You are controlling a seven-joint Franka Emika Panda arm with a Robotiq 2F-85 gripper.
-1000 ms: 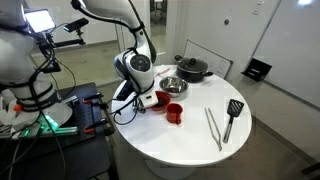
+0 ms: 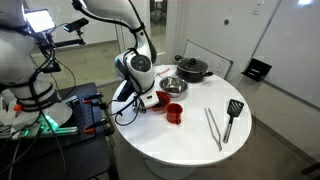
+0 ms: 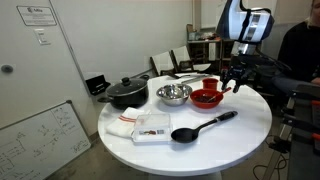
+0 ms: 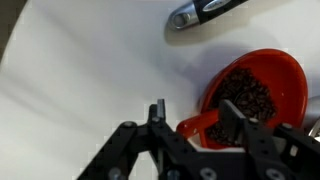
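A red bowl of small dark beans fills the right side of the wrist view. A red handle, seemingly of a scoop or spoon, leans out over the bowl's rim toward me. My gripper is open, with one finger on each side of that handle and a gap visible. In exterior view 2, the gripper hangs just above the table beside the red bowl. The scoop's far end is hidden by the gripper in the wrist view.
Beside the bowl stands a red cup. Behind are a metal bowl and a black pot. Tongs and a black spatula lie on the right. A black ladle lies near a clear container.
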